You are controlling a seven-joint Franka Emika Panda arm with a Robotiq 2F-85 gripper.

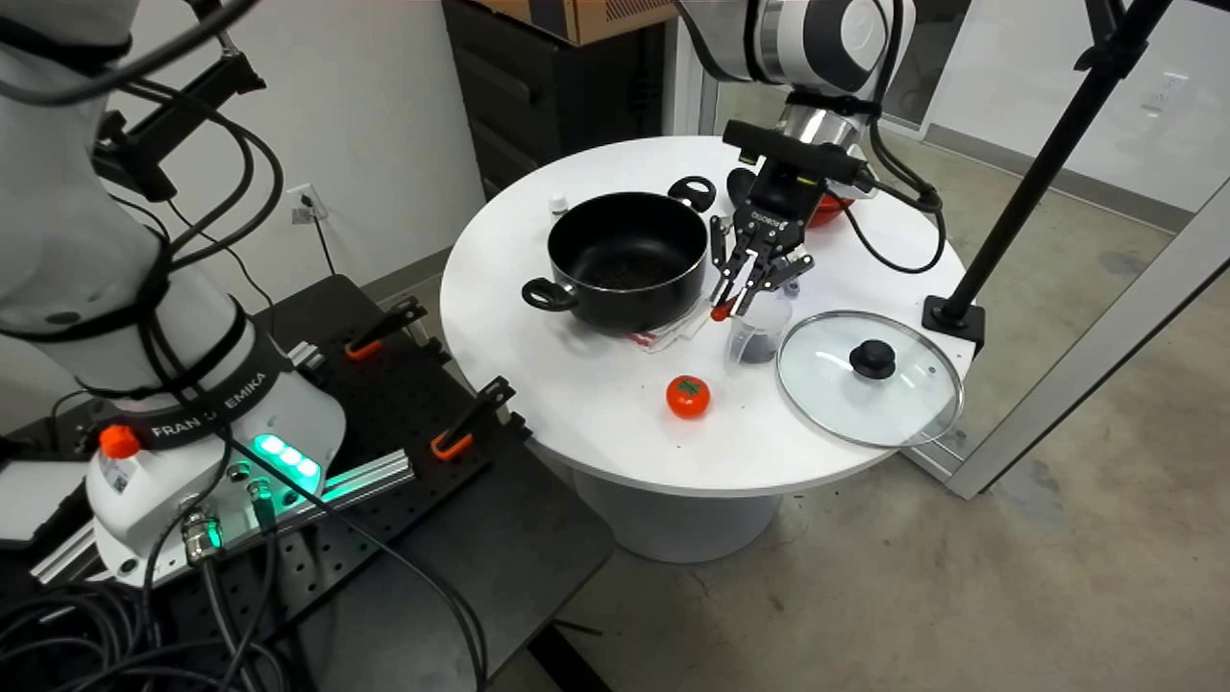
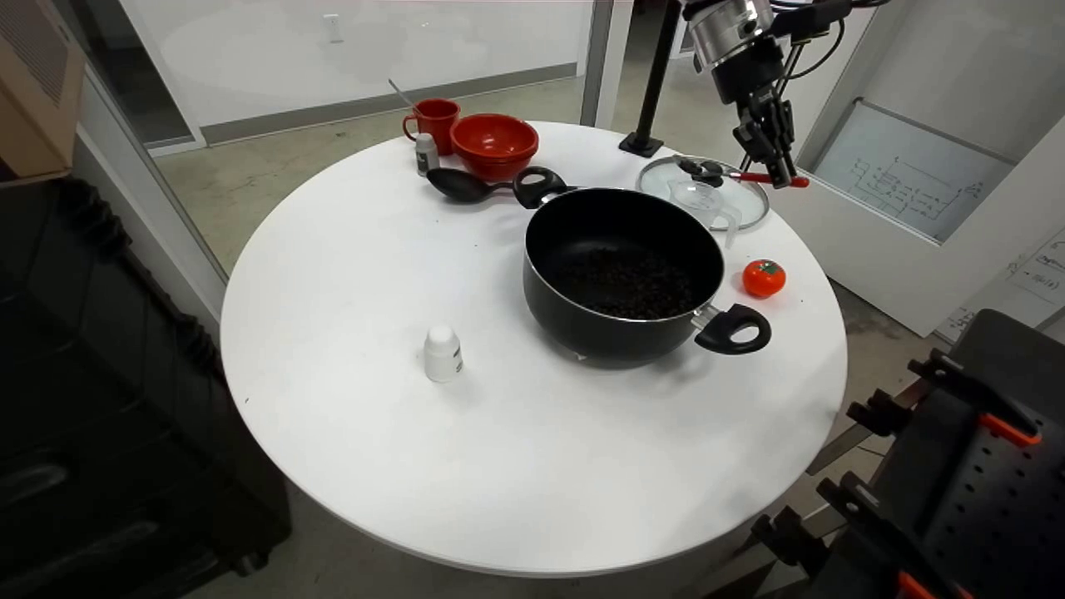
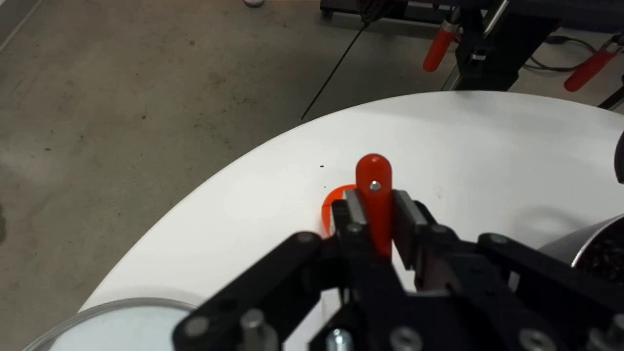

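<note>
My gripper (image 1: 739,302) is shut on the red handle (image 3: 374,172) of a utensil, and the handle's rounded end sticks out past the fingertips in the wrist view. In exterior view 2 that red handle (image 2: 799,181) runs across the gripper (image 2: 780,178) toward a dark head (image 2: 701,171), seen over the clear measuring cup (image 2: 695,200). Whether the head touches the cup cannot be told. Beside the gripper in exterior view 1 stands the black pot (image 1: 588,294), with dark contents at its bottom (image 2: 629,284). The measuring cup (image 1: 757,340) holds something dark low down.
A tomato (image 1: 688,398) sits near the table's front edge, with the glass lid (image 1: 824,386) to its right. A striped cloth (image 1: 669,336) lies by the pot. Red bowls (image 2: 494,140), a red mug (image 2: 436,121), a black spoon (image 2: 459,185) and a white shaker (image 2: 442,354) stand clear.
</note>
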